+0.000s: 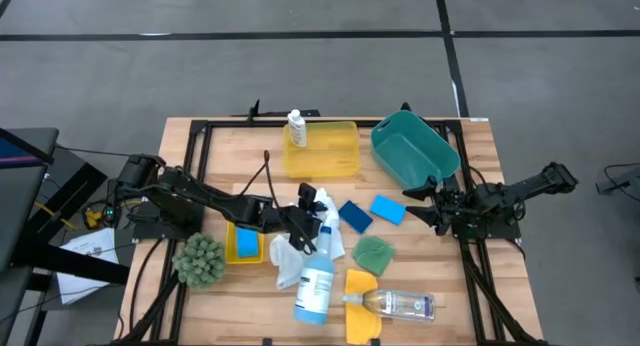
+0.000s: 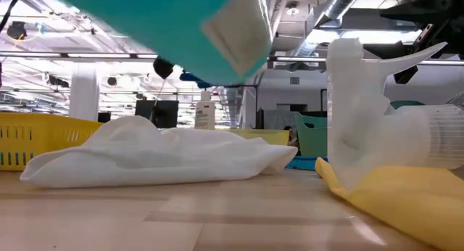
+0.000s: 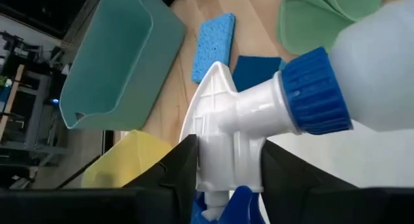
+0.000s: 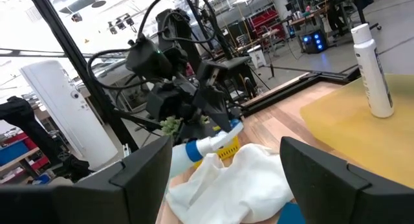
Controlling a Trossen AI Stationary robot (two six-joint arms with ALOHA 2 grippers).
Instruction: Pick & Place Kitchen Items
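Between the fingers of my left gripper is the white trigger head of the spray bottle; the fingers are shut on it. The spray bottle, pale blue with a white label, hangs above the table, its blue collar beside the gripper. The low view catches its teal body overhead, clear of the wood. Below lies a crumpled white cloth. My right gripper stays at the table's right side, fingers wide apart, nothing between them.
A teal bin and a yellow tray with a white bottle stand at the back. Two blue sponges and a green cloth lie mid-right. A clear spray bottle rests on a yellow cloth.
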